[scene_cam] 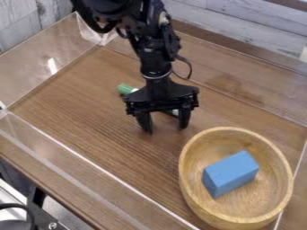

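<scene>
My black gripper [162, 115] is low over the middle of the wooden table, its fingers open. A green object [126, 90] lies just behind it, largely hidden by the gripper, with a bit of green also showing between or behind the fingers; what it is I cannot tell.
A round wooden bowl [278, 180] at the front right holds a blue block [228, 172]. Bare table [84, 126] lies to the left and behind. Clear low walls edge the left side, and white planks stand at the back.
</scene>
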